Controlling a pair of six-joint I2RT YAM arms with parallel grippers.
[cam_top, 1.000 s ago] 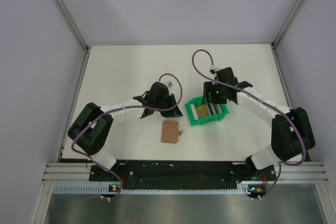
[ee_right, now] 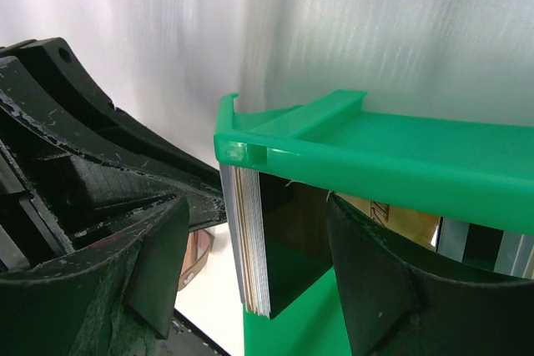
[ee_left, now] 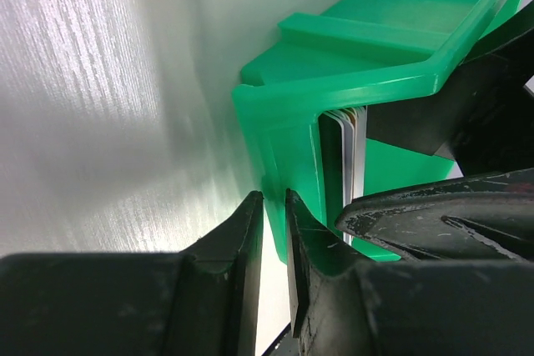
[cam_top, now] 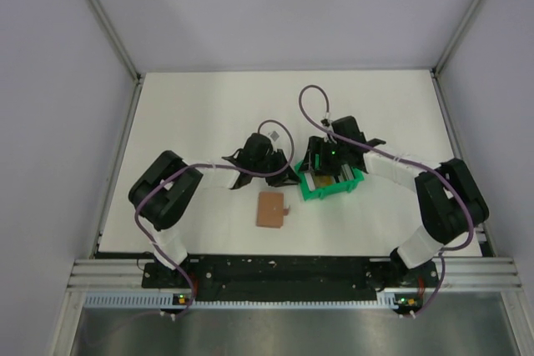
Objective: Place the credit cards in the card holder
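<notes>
The green plastic tray (ee_right: 434, 156) holds a stack of cards (ee_right: 249, 239) on edge at its left end, with other cards to the right. My left gripper is at that end against the green wall, its fingertips close together; the gap between them looks narrow. My right gripper is open over the tray, its fingers either side of the card stack and the space beside it. The brown card holder (cam_top: 270, 209) lies flat on the table in front of the left gripper.
The white table (cam_top: 183, 97) is clear at the back and left. Both arms meet closely over the tray, the left gripper's black body beside the right one's.
My right gripper has moved left and down over the tray's left end. My left gripper has moved slightly right, up to the tray's end.
</notes>
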